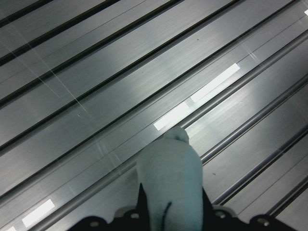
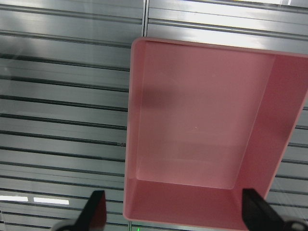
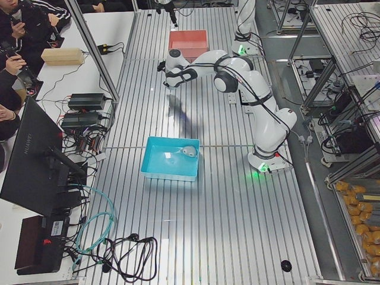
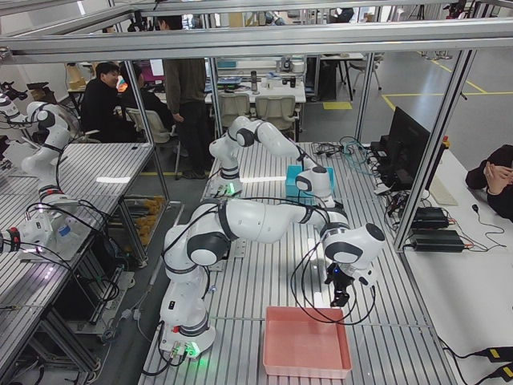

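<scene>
A pale blue-green soft object (image 1: pixel 169 178) fills the lower middle of the left wrist view, where my left gripper is shut on it, held over the bare slats. In the camera left view that gripper (image 3: pixel 169 83) is toward the far end of the table, just short of the red tray (image 3: pixel 187 35). A blue tray (image 3: pixel 170 174) holds a small pale object (image 3: pixel 189 151). My right gripper stands open above the pink-red tray (image 2: pixel 197 115), which is empty, with nothing between its fingers.
A monitor (image 3: pixel 32 154), power boxes (image 3: pixel 86 101) and cables lie along the side. Coiled cables (image 3: pixel 127 255) sit on the near table corner. The slatted table between the trays is clear.
</scene>
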